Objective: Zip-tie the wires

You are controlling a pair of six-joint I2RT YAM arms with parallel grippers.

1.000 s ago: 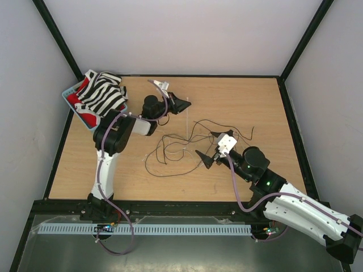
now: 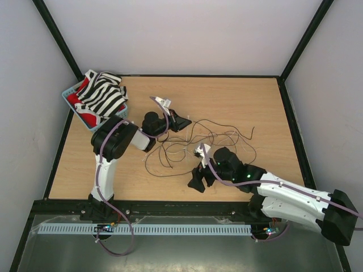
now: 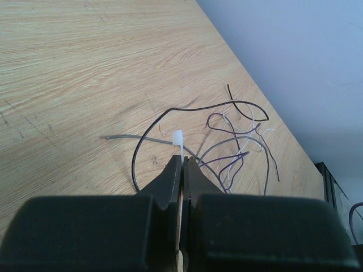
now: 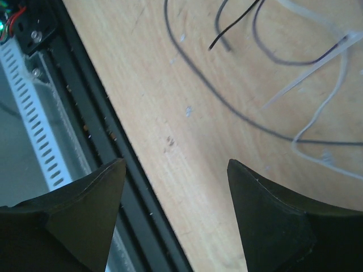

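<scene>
Loose black, purple and white wires [image 2: 176, 141] lie tangled across the middle of the wooden table [image 2: 238, 96]. My left gripper is shut on a thin white zip tie [image 3: 178, 137], held upright above the wires; its flat tip shows over the fingertips. My right gripper [image 2: 198, 177] hangs near the table's front edge, just in front of the wires. In the right wrist view its two fingers stand apart with bare wood between them, and wires and a white strip lie beyond them.
A blue basket [image 2: 69, 93] with striped and red cloth stands at the back left. Black frame rails [image 2: 289, 119] border the table, with a metal strip [image 2: 142, 229] along the front. The back right of the table is clear.
My right gripper has moved left and toward the front edge, its arm swinging with it. My left gripper has come slightly forward from the back.
</scene>
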